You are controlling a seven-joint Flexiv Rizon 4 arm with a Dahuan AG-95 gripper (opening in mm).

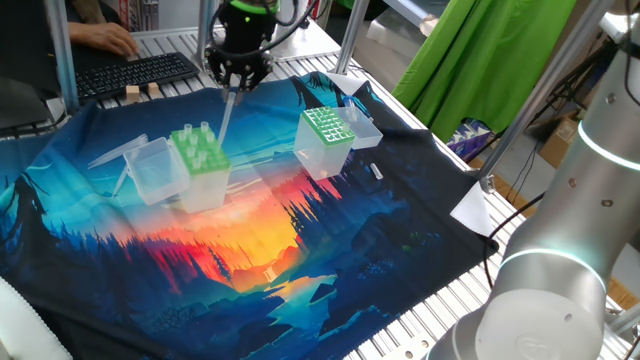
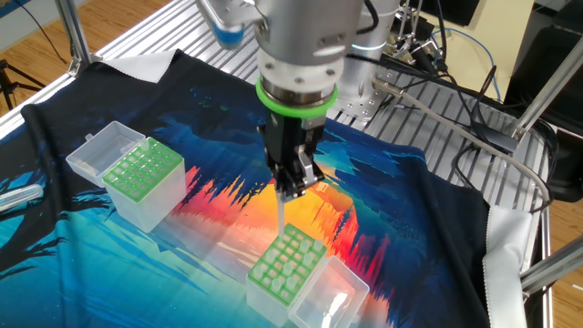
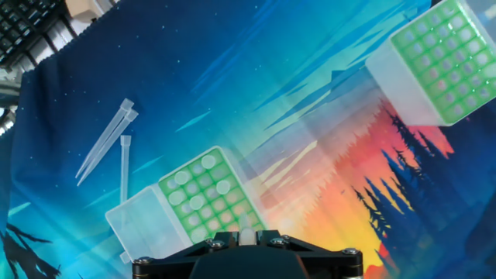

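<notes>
My gripper is shut on a long translucent pipette tip, which hangs down nearly upright. In exterior view 2 the tip points at the back edge of a green-topped rack; whether its lower end is clear of the rack cannot be told. Several tips stand in that rack, seen from above in the wrist view as pale round tops. A second green-topped rack stands apart, with no tips visibly sticking up from it. Between my fingers in the wrist view, only the tip's blurred top shows.
Each rack has its clear lid hinged open, one lid beside the nearer rack and another beside the other. Loose tips lie on the patterned cloth. A keyboard and a person's hand are at the back.
</notes>
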